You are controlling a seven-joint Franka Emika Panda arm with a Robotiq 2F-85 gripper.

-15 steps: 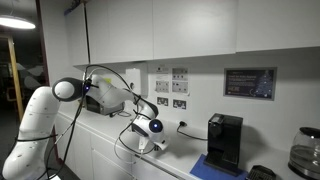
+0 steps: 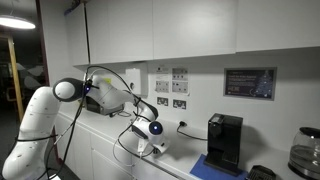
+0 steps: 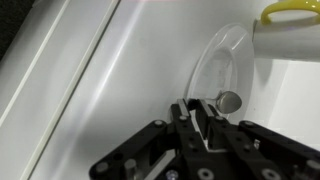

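Note:
In the wrist view a white oval plate [image 3: 235,60] lies on the pale countertop. A round metal piece [image 3: 229,102], which looks like the bowl of a spoon, rests over its lower part. My gripper is at the plate's near left rim, its fingertips close together, and the spoon's short visible end leads toward them. What exactly is pinched between the fingers is hard to make out. Seen from outside, the gripper [image 2: 149,152] points down at the counter, left of the black coffee machine; the plate is too small to tell there.
A white mug with a yellow handle [image 3: 290,8] stands just beyond the plate. Farther right are the black coffee machine [image 2: 224,142] on a blue mat [image 2: 216,171] and a glass coffee pot [image 2: 305,153]. Upper cabinets [image 2: 190,32] hang above the counter.
The arm and gripper hold almost the same place over the counter, perhaps a touch lower now. Nothing else has visibly moved.

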